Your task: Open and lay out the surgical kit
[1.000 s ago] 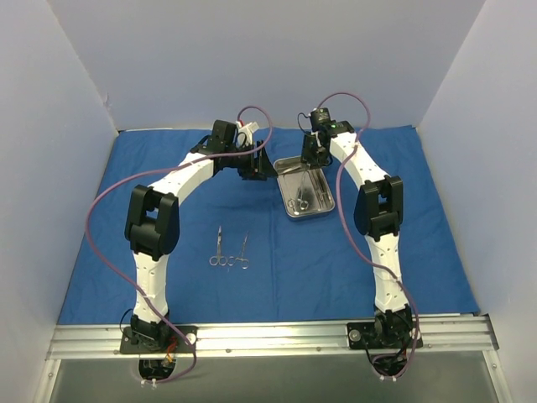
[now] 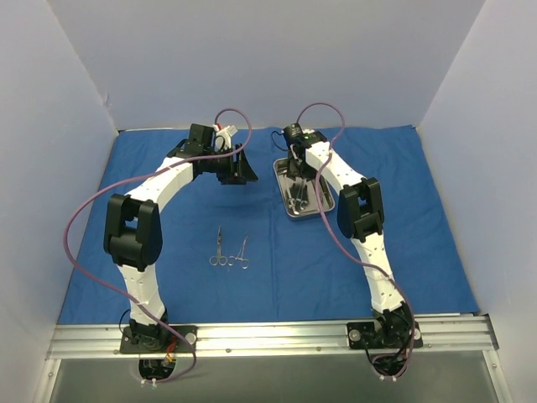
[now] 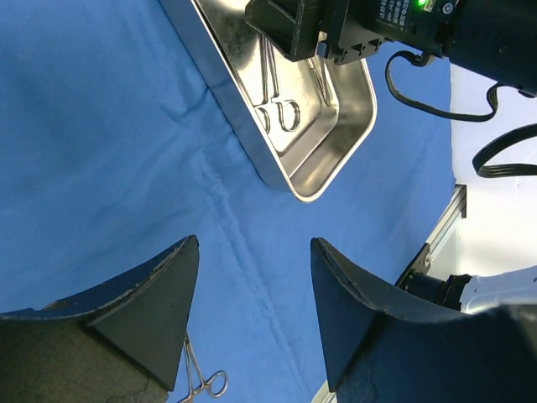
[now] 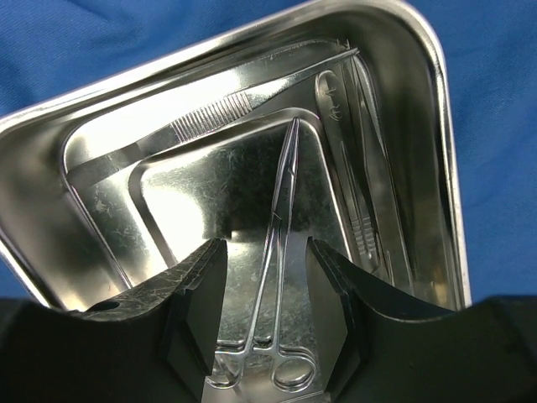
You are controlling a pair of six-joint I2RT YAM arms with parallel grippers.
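In the top view, the metal tray (image 2: 326, 206) lies on the blue cloth right of centre, its far end partly hidden by my right gripper (image 2: 296, 170). The right wrist view shows that gripper open above the tray, fingers on either side of a ring-handled clamp (image 4: 276, 227). Ribbed tweezers (image 4: 210, 117) slant across the tray; several slim instruments (image 4: 388, 197) lie along its right side. Left of the tray, my left gripper (image 2: 243, 175) is open over bare cloth. Two ring-handled instruments, one scissor-like (image 2: 219, 248) and one spread slightly (image 2: 241, 254), rest side by side nearer the front.
Blue cloth (image 2: 403, 218) lies free on the right and across the left. Grey walls (image 2: 268, 63) bound the back and sides, and a metal rail (image 2: 268, 329) runs along the front. The left wrist view shows the right arm's cable (image 3: 445, 113) hanging beside the tray.
My left gripper has drawn away leftward from the tray's edge. The right gripper has shifted left and slightly toward the front, over the tray's far part. The two instruments on the cloth have stayed put.
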